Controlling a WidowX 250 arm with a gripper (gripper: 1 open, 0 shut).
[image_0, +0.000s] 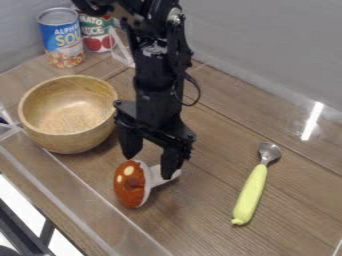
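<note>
The black gripper (152, 152) hangs low over a toy mushroom (131, 183) with a red-orange spotted cap and white stem, which lies on its side at the front middle. The fingers are spread apart, down around the stem; whether they touch it is unclear. A tan bowl (40, 117) sits on the left, beside the arm.
A spoon-like utensil with a yellow-green handle (250, 191) lies on the right. An ALPHA soup can (63, 38) and a red can (96, 33) stand at the back left. A wall bounds the back; the right half of the wooden counter is mostly free.
</note>
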